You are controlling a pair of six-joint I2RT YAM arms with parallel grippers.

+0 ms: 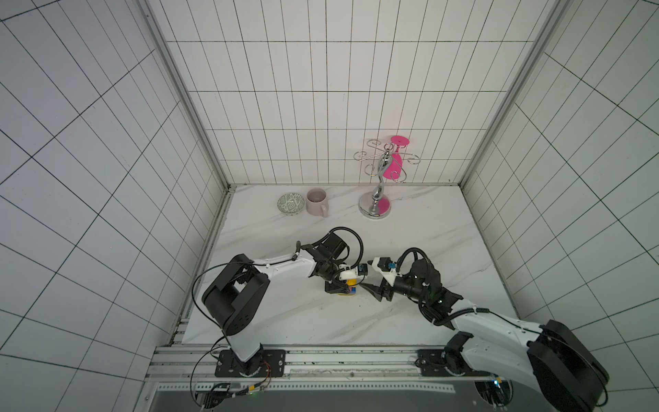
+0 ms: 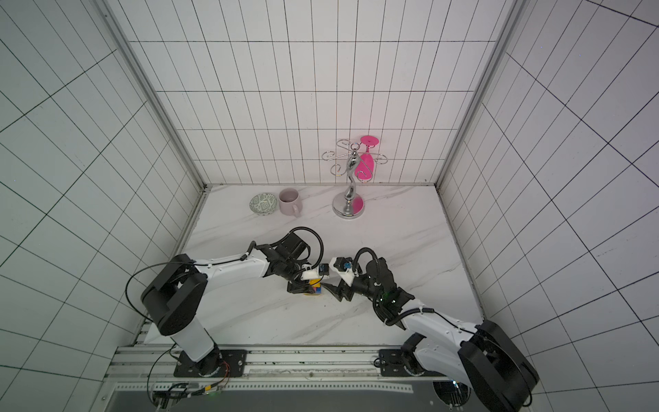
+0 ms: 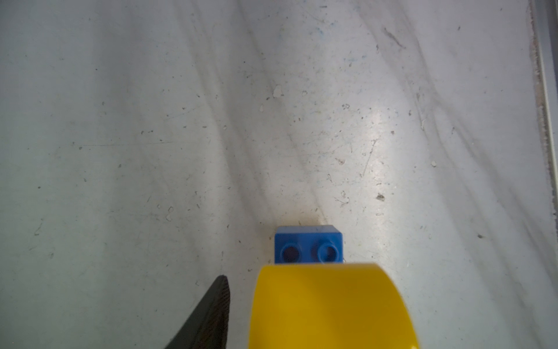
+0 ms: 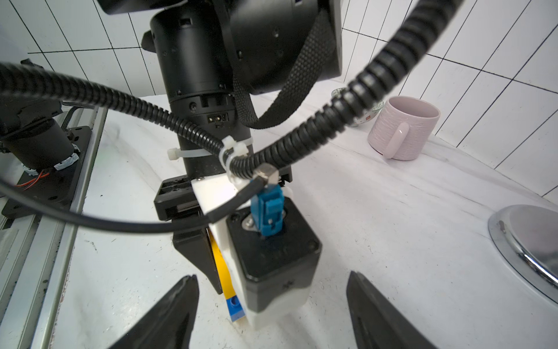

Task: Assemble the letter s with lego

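In the left wrist view a yellow curved brick [image 3: 331, 308] rises close to the camera, with a blue studded brick [image 3: 308, 244] showing just beyond it. One dark finger [image 3: 212, 317] of my left gripper [image 1: 345, 284] stands to the left of the yellow brick with a narrow gap; its other finger is hidden there. From the right wrist view, the yellow piece [image 4: 222, 264] and the blue brick [image 4: 234, 308] peek out under the left arm's camera. My right gripper is open, its fingers wide apart and nothing between them, just right of the left gripper.
A mug [image 1: 316, 202], a patterned bowl [image 1: 290, 203] and a chrome stand [image 1: 374, 204] with a pink glass [image 1: 393, 167] occupy the back. Both wrists are close together over the middle. The front of the table [image 1: 309, 326] is clear.
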